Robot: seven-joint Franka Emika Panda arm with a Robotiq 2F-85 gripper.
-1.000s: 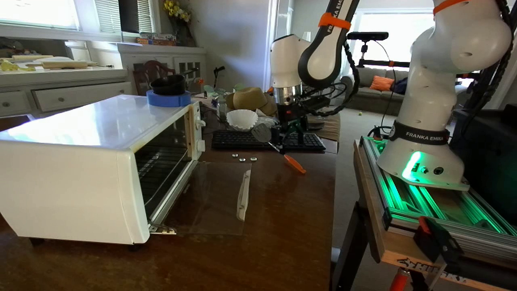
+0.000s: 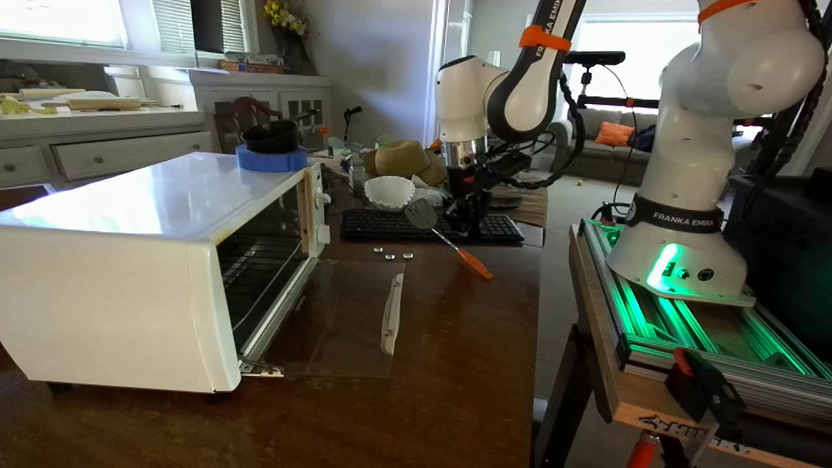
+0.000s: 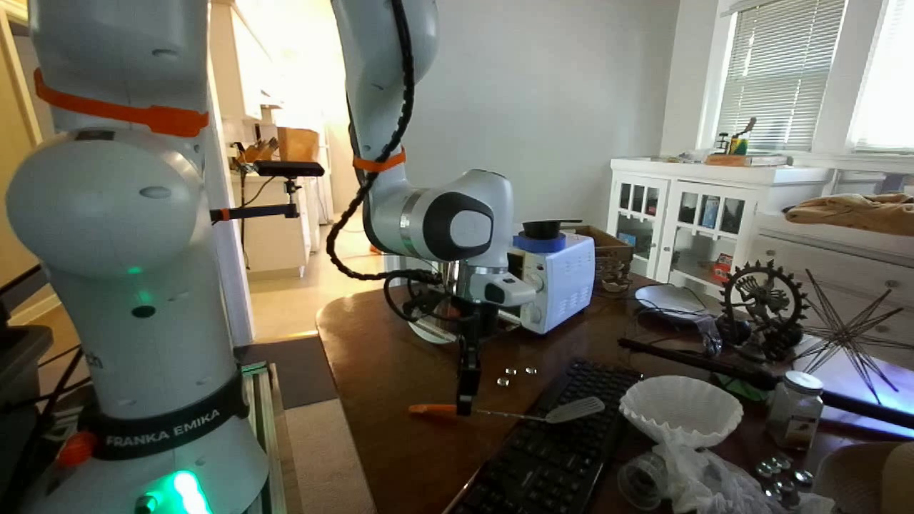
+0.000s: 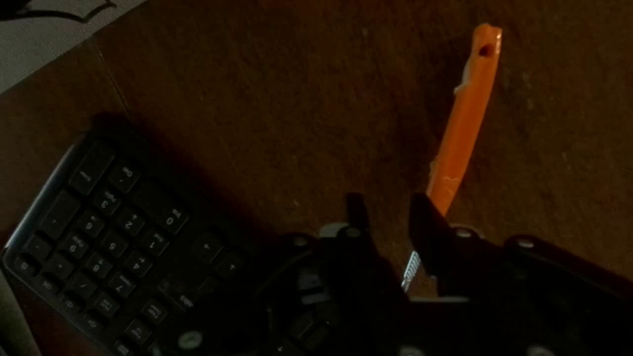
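A spatula with an orange handle [image 4: 466, 124] and a slotted metal head [image 3: 575, 410] lies with its head on the keyboard's edge and its handle on the table. My gripper points down above it, its fingers partly apart. In the wrist view, one finger [image 4: 424, 219] covers the spot where handle meets shaft, and a short piece of metal shaft [image 4: 410, 270] shows beside it. Nothing appears gripped. In the first exterior view, the gripper [image 2: 465, 233] hangs over the keyboard, just behind the spatula's shaft.
A black keyboard [image 2: 382, 225] lies under the gripper. The white toaster oven [image 2: 117, 304] stands with its glass door [image 2: 343, 327] lowered onto the table. Several small shiny pieces [image 3: 511, 371] and white paper filters [image 3: 681, 411] are nearby. Bare table lies around the handle.
My gripper's fingers were spread wider and have drawn closer together. The arm has shifted slightly to the right in the first exterior view; the spatula looks unmoved.
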